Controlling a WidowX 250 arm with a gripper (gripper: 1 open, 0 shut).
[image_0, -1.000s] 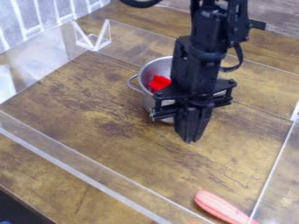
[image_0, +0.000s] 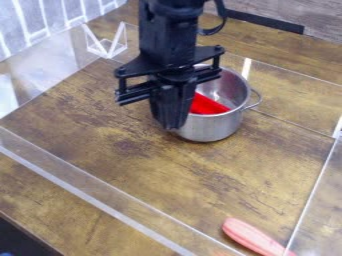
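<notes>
My black gripper (image_0: 171, 103) is over the left part of a steel pot (image_0: 214, 125), its lower end in front of the pot's left wall. It appears shut, with nothing visible between its fingers. Inside the pot lies a red object (image_0: 209, 105), partly hidden by the gripper. A pink, elongated object (image_0: 255, 237) lies at the front right of the wooden table.
Clear plastic walls border the work area at left, right and front. A clear plastic piece with white edges (image_0: 106, 40) sits at the back left. The left and middle of the table are bare.
The gripper has moved left and upward in the view, from in front of the pot's right side to over its left part, uncovering more of the pot.
</notes>
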